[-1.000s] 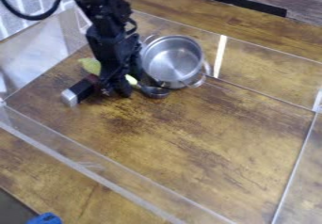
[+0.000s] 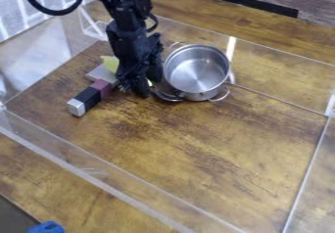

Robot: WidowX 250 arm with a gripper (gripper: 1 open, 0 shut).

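Note:
The black gripper [image 2: 141, 80] reaches down at the left-centre of the wooden table, just left of a steel pot [image 2: 198, 72] with two wire handles. Its fingertips are dark against the dark arm, so their opening is hard to tell. Left of it lies an oblong item [image 2: 88, 99] with a dark body and a silver end. A yellow object [image 2: 112, 67] sits behind that, partly hidden by the arm. Something metallic lies low between the gripper and the pot, partly hidden.
Clear panels [image 2: 38, 139] border the work area. The right and front of the wooden surface are empty. A small blue object [image 2: 46, 226] lies outside at the lower left.
The pot has shifted right and down compared with a second ago. The arm has moved slightly, staying beside the pot.

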